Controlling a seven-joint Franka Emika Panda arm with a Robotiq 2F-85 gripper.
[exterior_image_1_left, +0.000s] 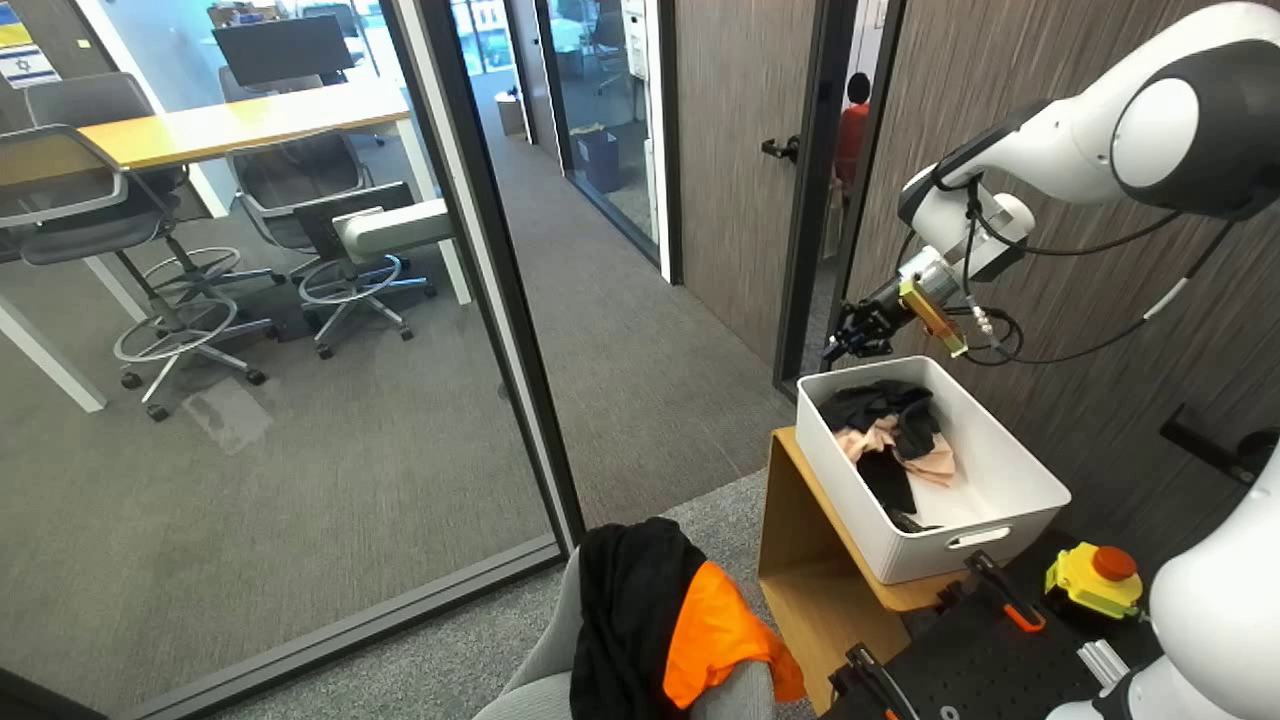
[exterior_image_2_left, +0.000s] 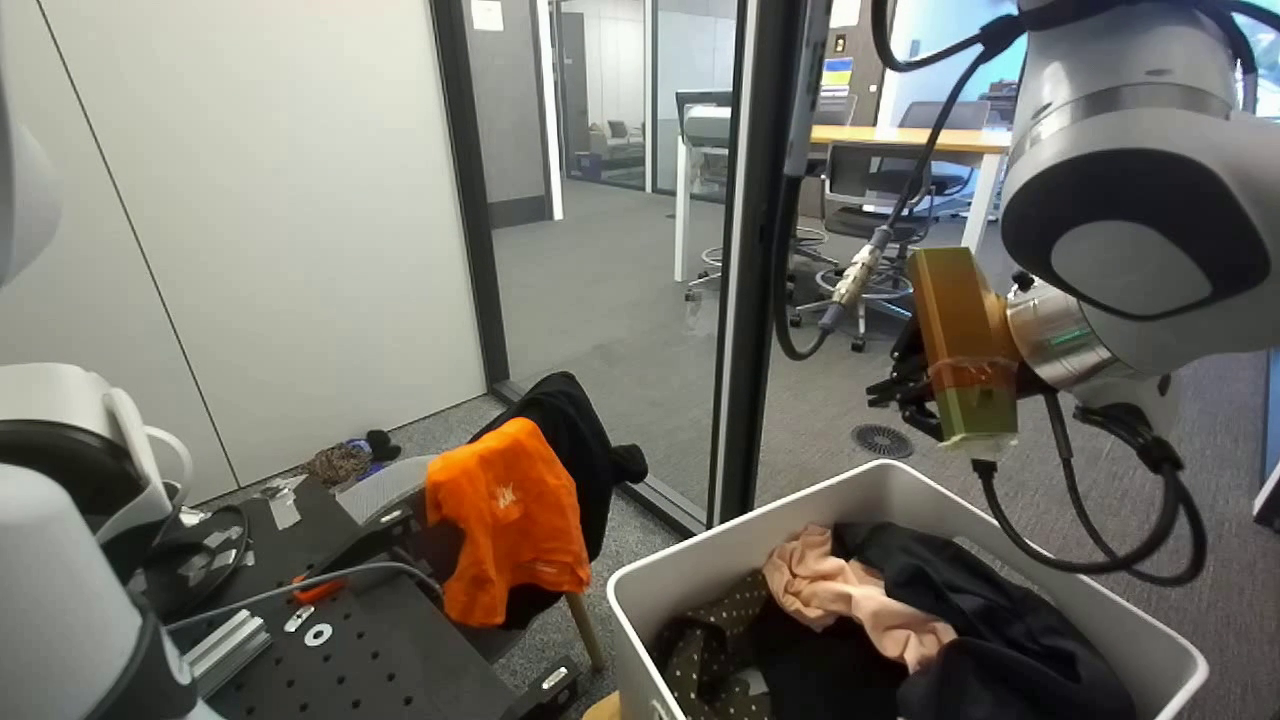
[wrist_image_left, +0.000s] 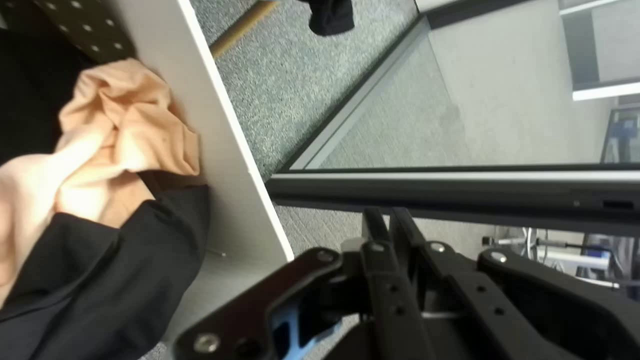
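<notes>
My gripper is shut, its two black fingers close together in the wrist view; no cloth shows between them. In exterior view 1 the gripper (exterior_image_1_left: 836, 349) hangs above the far left corner of a white bin (exterior_image_1_left: 1014, 486). Exterior view 2 has the gripper (exterior_image_2_left: 894, 396) over the bin's back rim, with its fingertips partly hidden. Inside the bin, a peach cloth (exterior_image_2_left: 840, 590) lies crumpled against a black cloth (exterior_image_2_left: 990, 600). A dark dotted cloth (exterior_image_2_left: 720, 630) is bunched along the bin's near left side.
An orange cloth (exterior_image_1_left: 716, 636) and a black garment (exterior_image_1_left: 624, 612) drape over a grey chair beside the bin. The bin stands on a wooden stand (exterior_image_1_left: 786, 540). A glass partition frame (exterior_image_2_left: 746, 276) rises behind. The bin's right half shows bare floor in exterior view 1.
</notes>
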